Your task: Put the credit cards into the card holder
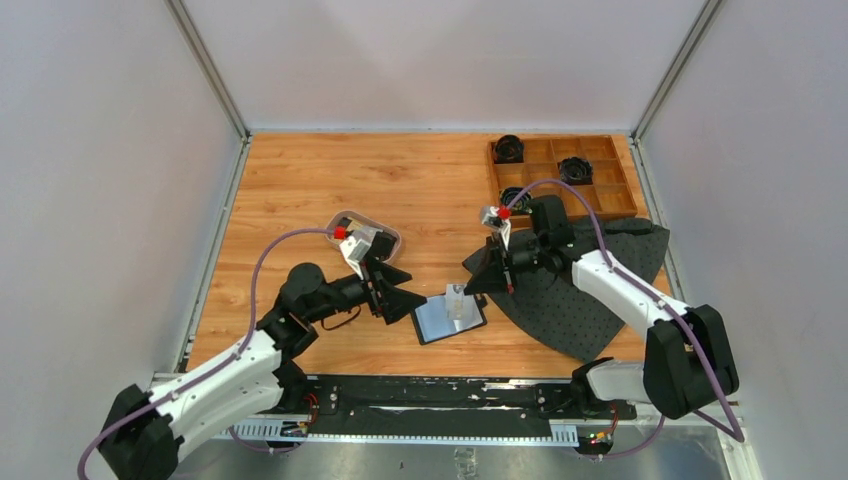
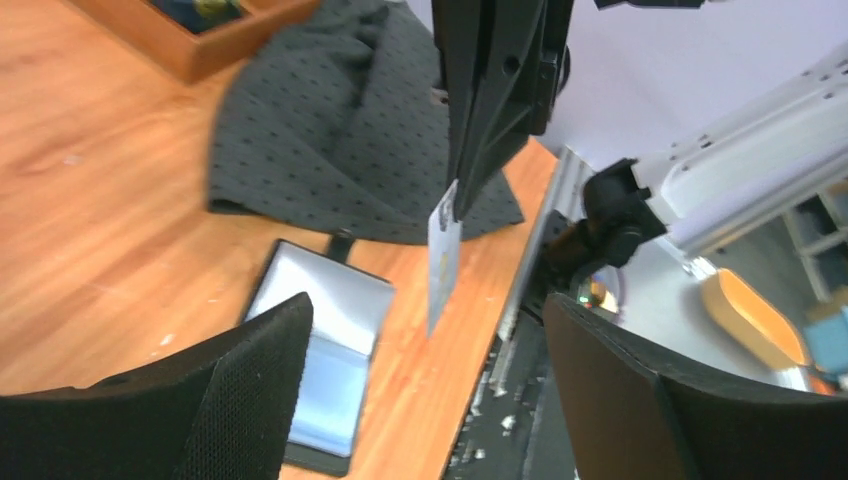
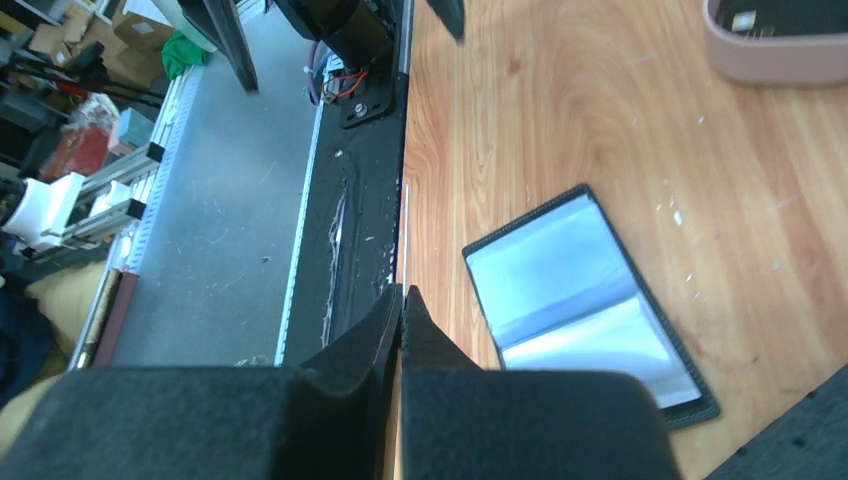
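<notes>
A thin pale credit card (image 2: 442,262) hangs above the table, pinched in my right gripper (image 1: 468,290). In the right wrist view the card (image 3: 406,235) is seen edge-on, rising from the closed fingertips. My left gripper (image 1: 408,304) stands open to its left, empty; in the left wrist view its fingers (image 2: 240,385) are spread wide and apart from the card. The card holder (image 3: 560,270) lies open and flat on the table below, dark-edged with pale clear pockets. Its strap (image 2: 340,245) sticks out on one side.
A small pinkish box (image 3: 770,62) with cards in it stands behind the left gripper. On the right lie a dark grey dotted cloth (image 1: 590,320) and, further back, a wooden compartment tray (image 1: 610,160). The table's back left is bare.
</notes>
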